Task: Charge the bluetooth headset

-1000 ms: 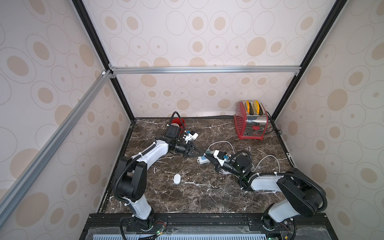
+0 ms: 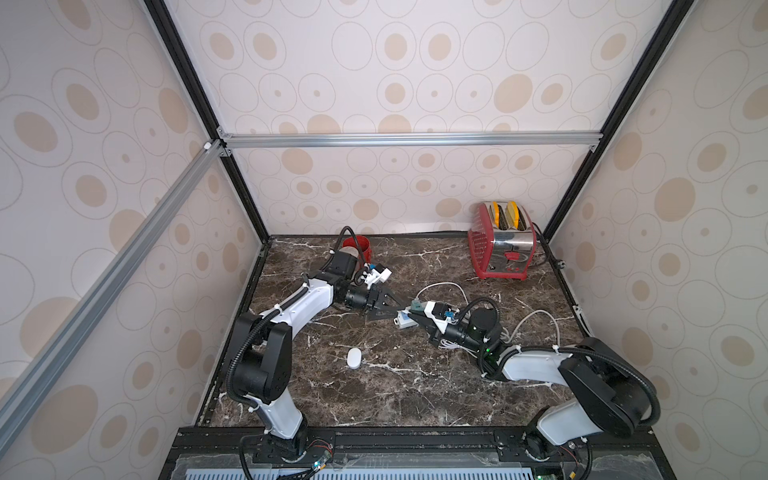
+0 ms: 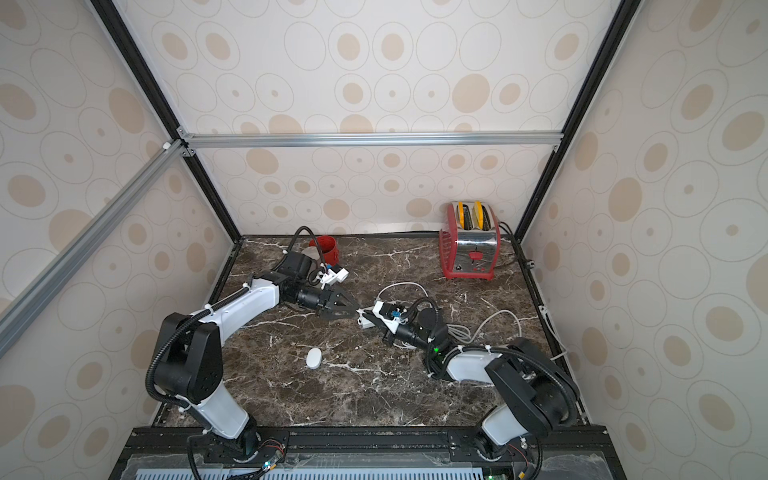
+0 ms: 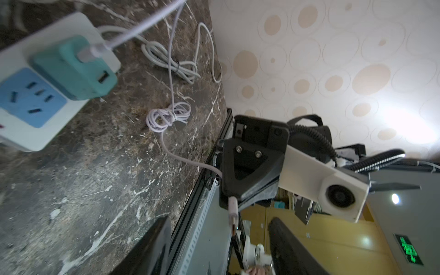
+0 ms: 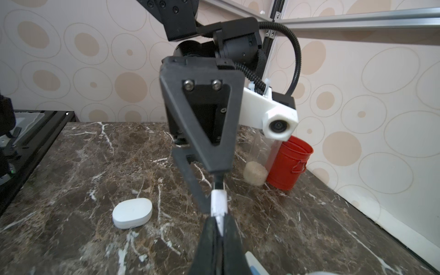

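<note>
The white headset case lies on the marble counter, front left of the grippers. My right gripper is shut on the white cable plug, whose tip sticks out toward my left gripper. The left gripper stands open at the plug, its fingers either side of it in the left wrist view, not visibly closed on it. Below them the power strip carries a teal charger with a cable plugged into it. The thin cable lies coiled beside the strip.
A red toaster stands at the back right, a red bucket and a clear container at the back left. White cords lie around the right arm. The front middle of the counter is clear apart from the case.
My left gripper has shifted slightly down in the top left view, toward the front. My right arm has moved slightly, with its gripper still at the same place by the strip.
</note>
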